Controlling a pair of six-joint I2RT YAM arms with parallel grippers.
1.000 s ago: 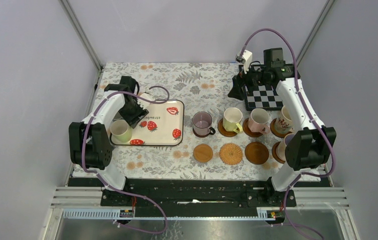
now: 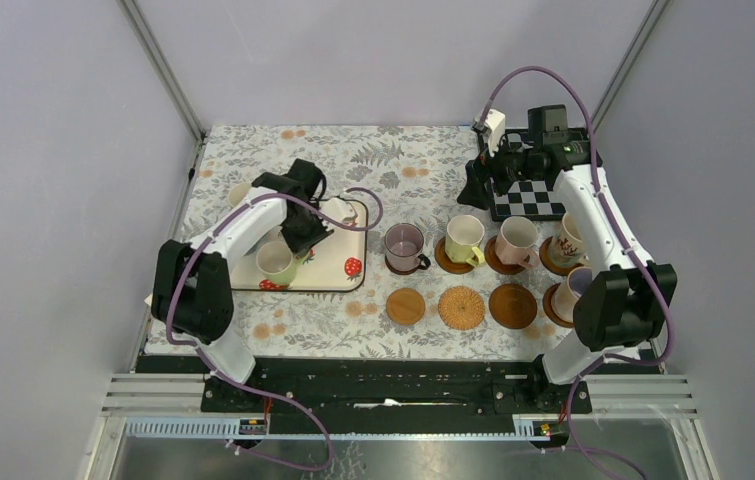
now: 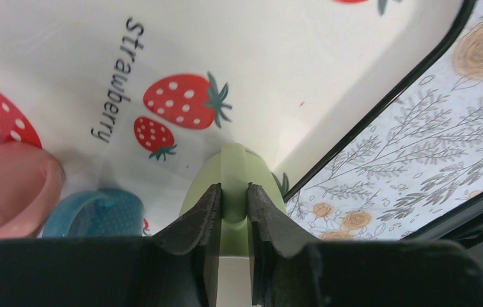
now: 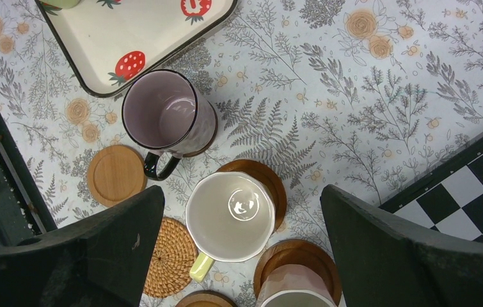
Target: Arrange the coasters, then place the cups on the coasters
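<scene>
A pale green cup (image 2: 276, 262) hangs over the strawberry tray (image 2: 338, 284) at the left of the table. In the left wrist view my left gripper is shut on the handle of the green cup (image 3: 208, 181). My right gripper stands open in the air near the chessboard, empty between its wide-set fingers (image 4: 386, 236). Free coasters lie at the front: a light wooden one (image 2: 405, 307), a woven one (image 2: 461, 308) and a brown one (image 2: 512, 306).
Behind the free coasters stand a purple cup (image 2: 404, 247), a yellow-green cup (image 2: 464, 240) and a pink cup (image 2: 516, 242), each on a coaster. Patterned cups (image 2: 566, 243) stand farther right. A pink cup (image 3: 9, 187) and a blue cup (image 3: 95, 212) are near the left gripper.
My left gripper has moved right over the tray, carrying the green cup with it. The right arm has shifted only slightly; the other cups and coasters have stayed put.
</scene>
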